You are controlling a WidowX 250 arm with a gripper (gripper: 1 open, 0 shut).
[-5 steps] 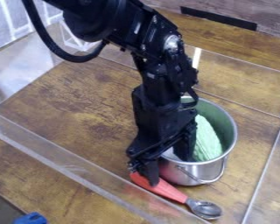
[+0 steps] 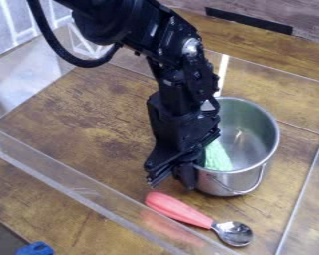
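Observation:
My black gripper [image 2: 175, 164] is down at the left front of a steel pot [image 2: 255, 139], over its near-left rim and partly hiding it; its fingers are mostly hidden, so how they stand is unclear. A light green textured object [image 2: 218, 155] lies inside the pot on the left, partly behind the gripper. A spoon [image 2: 234, 232] with a pink handle [image 2: 178, 209] lies on the wooden surface in front of the pot.
The wooden surface [image 2: 83, 129] left of the pot is clear. Clear strips or walls cross the front and right. A blue object [image 2: 35, 248] sits at the bottom left edge.
Since about a second ago, the green object has moved leftward in the pot, showing more of its interior. My gripper has shifted slightly; the spoon looks unmoved.

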